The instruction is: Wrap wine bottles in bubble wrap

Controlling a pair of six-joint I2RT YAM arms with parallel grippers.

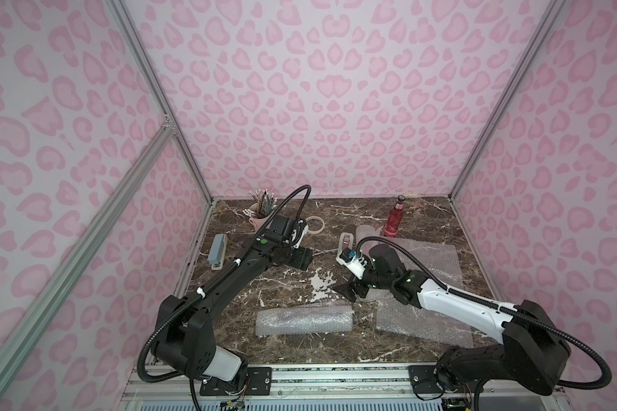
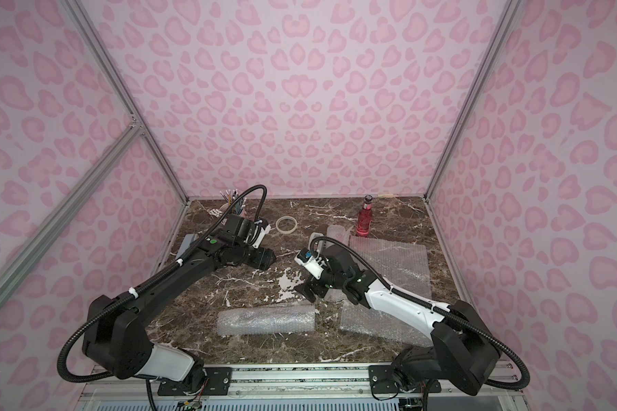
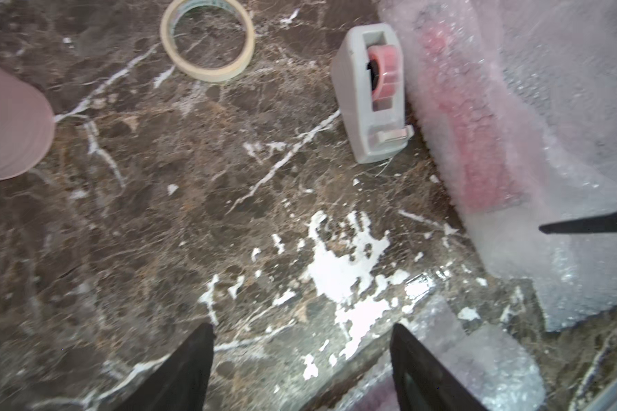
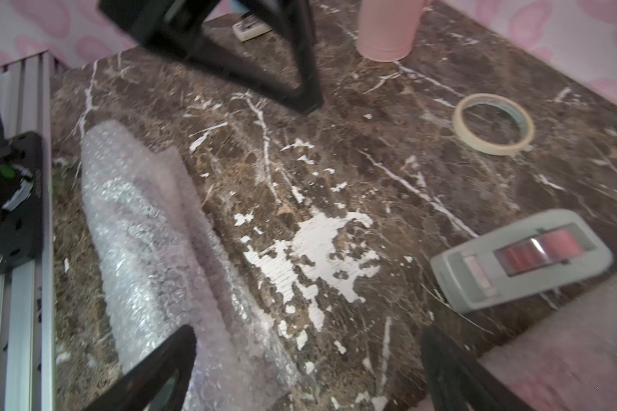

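A bubble-wrap roll (image 1: 303,320) lies across the front middle. A red bottle (image 1: 393,219) stands at the back right. Below it, bubble wrap sheets (image 1: 425,318) lie beside pinkish wrapped contents (image 3: 476,150), seen through the wrap in the left wrist view. My left gripper hangs over the middle, fingers apart with nothing between them. My right gripper is open to its right, above the gap between the roll and the pinkish wrap, holding nothing.
A white tape dispenser (image 3: 360,109) and a masking tape ring (image 3: 205,72) lie at centre back. A pen cup (image 1: 259,222) and a blue-topped object (image 1: 218,250) sit on the left. The centre of the marble top is bare.
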